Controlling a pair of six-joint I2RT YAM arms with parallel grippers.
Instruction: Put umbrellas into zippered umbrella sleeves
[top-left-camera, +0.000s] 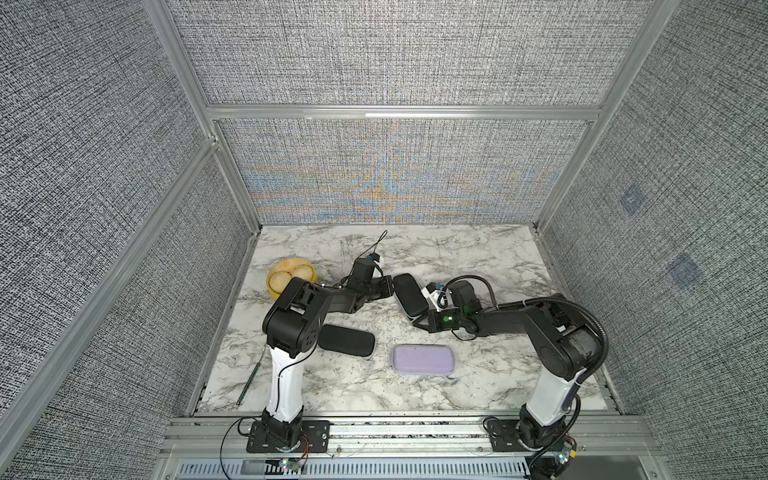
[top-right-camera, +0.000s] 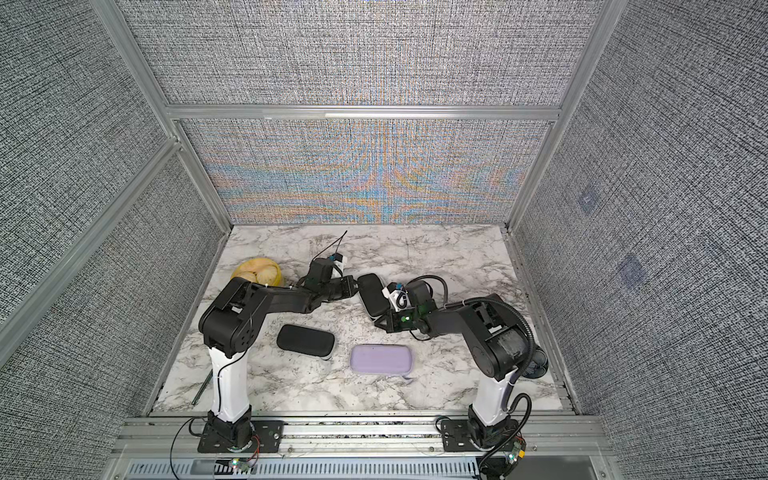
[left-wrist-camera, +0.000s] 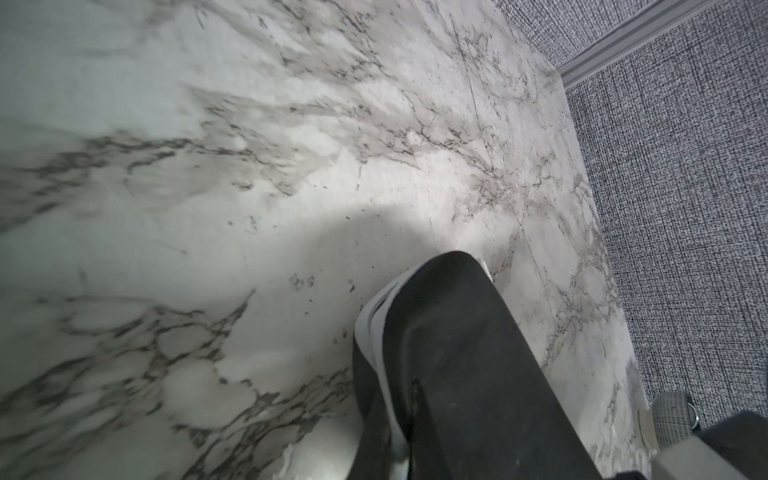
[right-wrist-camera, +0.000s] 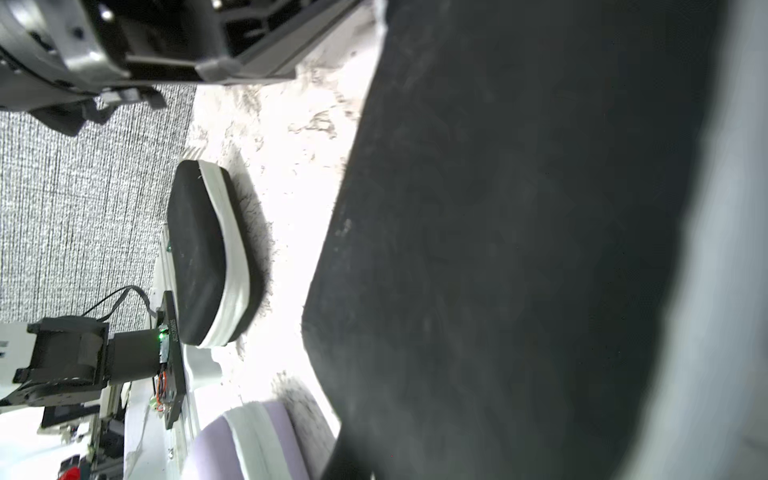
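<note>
A black zippered sleeve (top-left-camera: 411, 296) with a pale zipper band sits between my two arms, slanting from back left to front right. My left gripper is shut at its edge, where the pale band (left-wrist-camera: 376, 336) runs up to the fingertips; whether they pinch the band cannot be made out. Shut at the sleeve's front end is my right gripper (top-left-camera: 423, 323); nothing shows between its fingers. In the right wrist view the sleeve (right-wrist-camera: 512, 240) fills most of the picture and hides the fingertips. No umbrella can be told apart from the closed cases.
Another black case (top-left-camera: 346, 341) lies front left, and a lilac case (top-left-camera: 423, 360) front centre. Behind the left arm stands a yellow bowl (top-left-camera: 310, 270) with rounded pale things. A thin dark stick (top-left-camera: 249, 384) lies at the left edge. The back right table is clear.
</note>
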